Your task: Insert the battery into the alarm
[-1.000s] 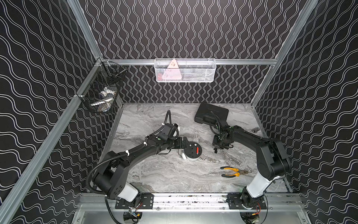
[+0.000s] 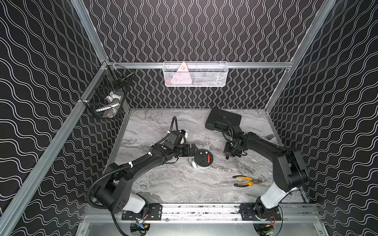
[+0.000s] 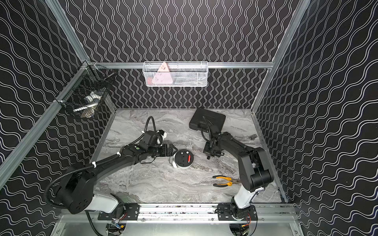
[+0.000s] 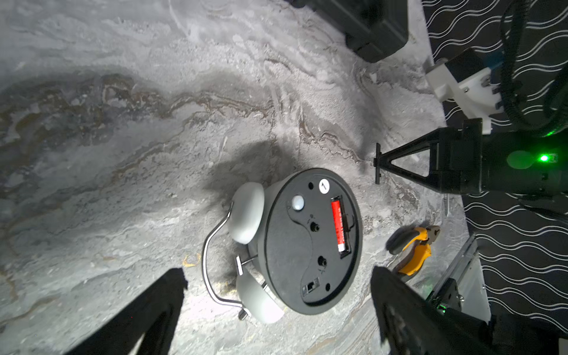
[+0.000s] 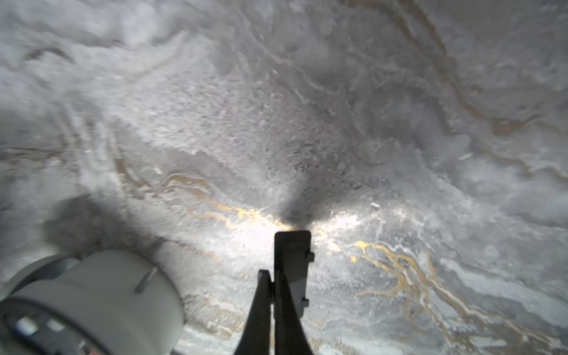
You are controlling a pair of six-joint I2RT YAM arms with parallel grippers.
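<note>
A round alarm clock (image 4: 313,242), black on its back with white bells, lies with its back facing up. Its slot holds a red battery (image 4: 338,224), and no cover lies over it. My left gripper is open, its blurred fingers (image 4: 148,313) spread wide on either side of the clock in the left wrist view; contact cannot be made out. My right gripper is shut on a small flat black cover (image 5: 292,254) with little tabs along one side. It hangs above the table to the right of the clock.
Orange-handled pliers (image 2: 246,181) lie at front right. A black case (image 2: 223,120) stands at the back, behind the right arm. A small dark object (image 2: 270,136) lies near the right edge. Clear table shows at front centre.
The held cover is now slightly higher. Both arms shifted slightly.
</note>
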